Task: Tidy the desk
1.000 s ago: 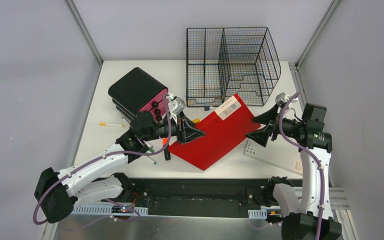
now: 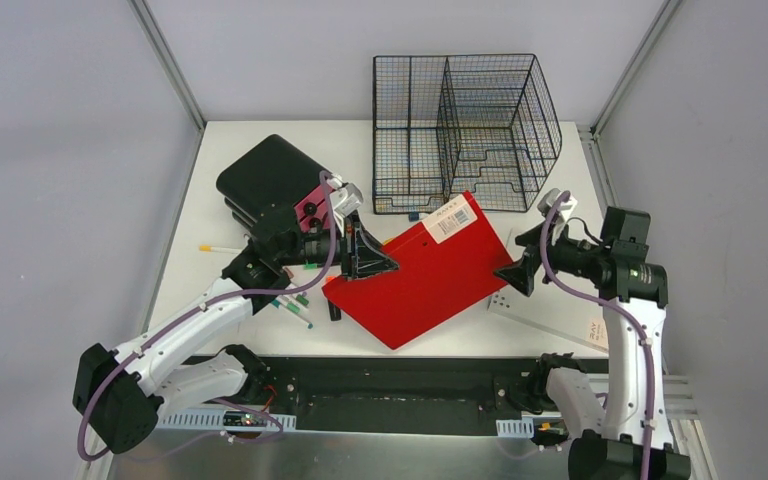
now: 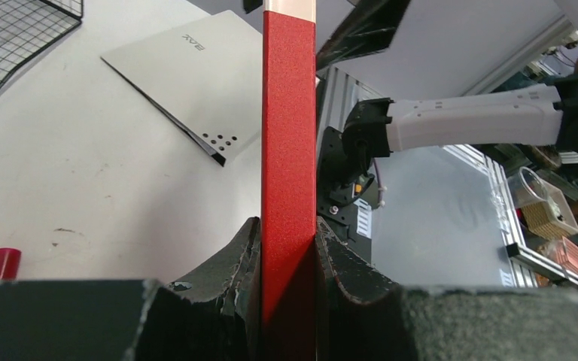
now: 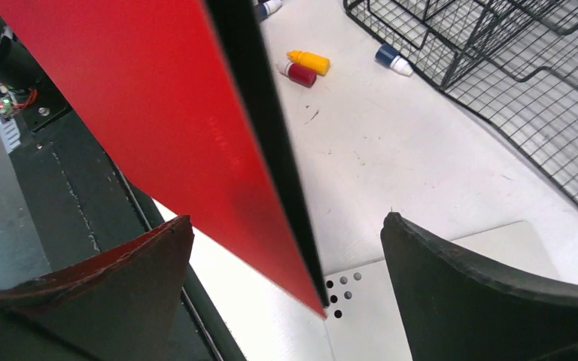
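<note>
A red folder [image 2: 415, 285] with a barcode label is held tilted above the desk by my left gripper [image 2: 385, 262], shut on its edge; in the left wrist view its red spine [image 3: 288, 120] stands between the fingers. My right gripper [image 2: 515, 268] is open at the folder's right corner; in the right wrist view that corner [image 4: 256, 226] reaches between its fingers, not gripped as far as shows. A white folder [image 3: 181, 83] lies flat under the right arm. A stack of black binders with pink spines [image 2: 265, 175] and loose markers [image 2: 222, 249] lie at the left, partly hidden by the left arm.
A black wire rack [image 2: 466, 130] stands at the back. Small yellow [image 4: 308, 60], red [image 4: 297, 73] and blue [image 4: 391, 59] bottles lie in front of it. The desk's front edge [image 2: 400, 354] borders a dark gap.
My left gripper has moved slightly left with the red folder, which shifted left and tilted a little. The right gripper has shifted slightly, staying at the folder's right corner.
</note>
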